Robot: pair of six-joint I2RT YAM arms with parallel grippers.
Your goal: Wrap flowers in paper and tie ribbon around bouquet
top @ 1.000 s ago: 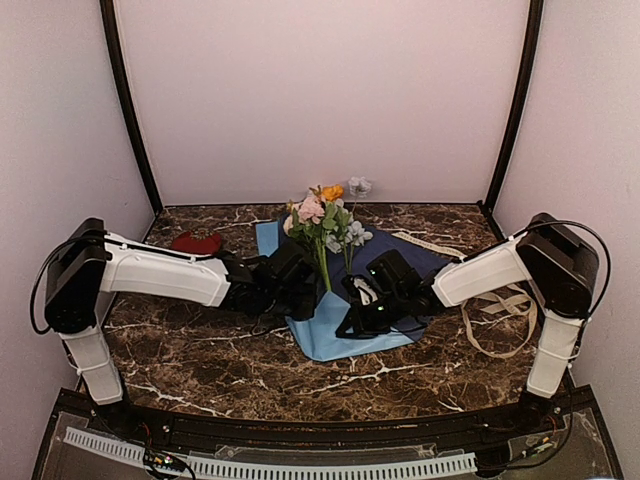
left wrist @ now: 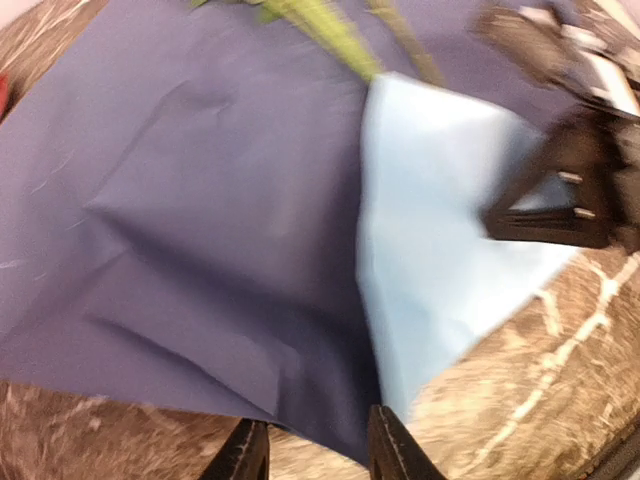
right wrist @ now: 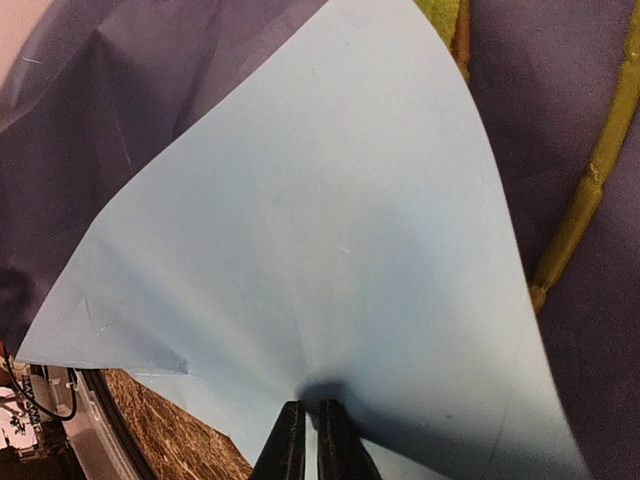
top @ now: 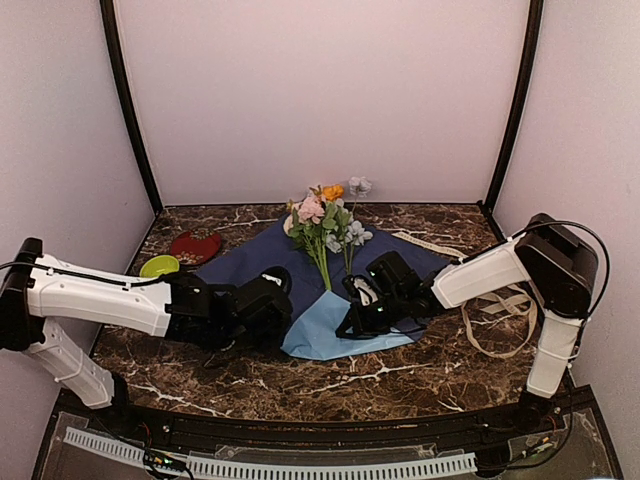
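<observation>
The bouquet of fake flowers [top: 322, 215], pink, orange and white, lies with green stems pointing forward on dark blue wrapping paper [left wrist: 230, 200]. A folded light blue flap [top: 320, 335] covers the stem ends. My right gripper presses on this flap, shut, with no thickness visible between its fingers. My left gripper is over the front edge of the dark paper, left of the flap; whether anything is between its fingertips is unclear.
A cream ribbon [top: 480, 345] lies loose at the right. A green bowl [top: 160, 266] and a red object [top: 195, 245] sit at the left. Bare marble table [top: 250, 385] runs along the front.
My left arm swung left and forward over the last second. More dark paper shows at the left, where a light blue edge showed earlier. The right arm is still.
</observation>
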